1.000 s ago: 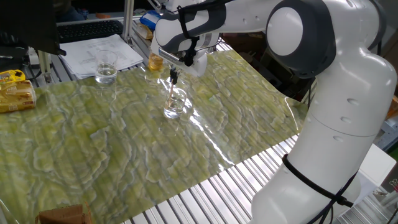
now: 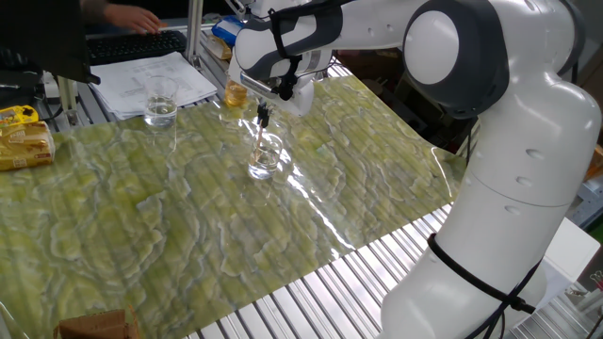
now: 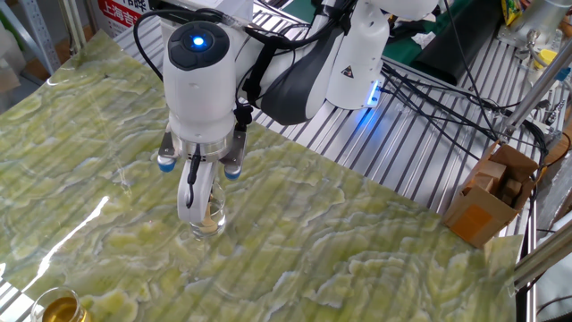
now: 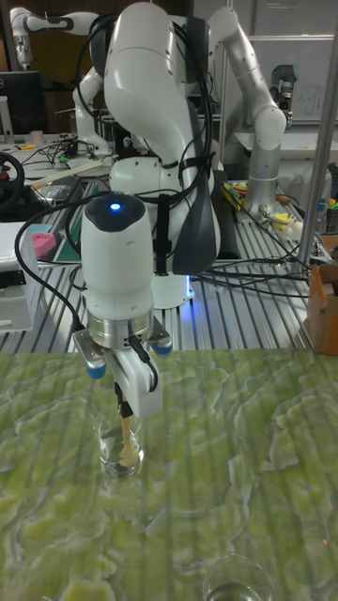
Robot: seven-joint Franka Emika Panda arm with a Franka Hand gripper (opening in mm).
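My gripper (image 2: 263, 121) points down over a clear glass (image 2: 263, 169) with clear liquid, standing on the green marbled sheet. Its black fingers (image 4: 123, 401) are shut on a thin wooden stick (image 4: 127, 440), whose lower end reaches down inside the glass. Seen in exterior view 2, the gripper's white body covers part of that glass (image 3: 214, 224), and the fingertips are hidden there. Another clear glass (image 2: 160, 108) with clear liquid stands farther left in exterior view 1. A glass of amber liquid (image 3: 63, 309) shows at the lower left of exterior view 2.
An open cardboard box (image 3: 483, 210) stands at the sheet's edge. A yellow-brown can-like package (image 2: 25, 146) lies at the left, with papers (image 2: 141, 83) and a keyboard (image 2: 137, 47) behind. Much of the green sheet (image 2: 188, 235) is bare.
A person's hand has appeared over the keyboard at the upper left. The arm, gripper, stick and glasses stay where they were.
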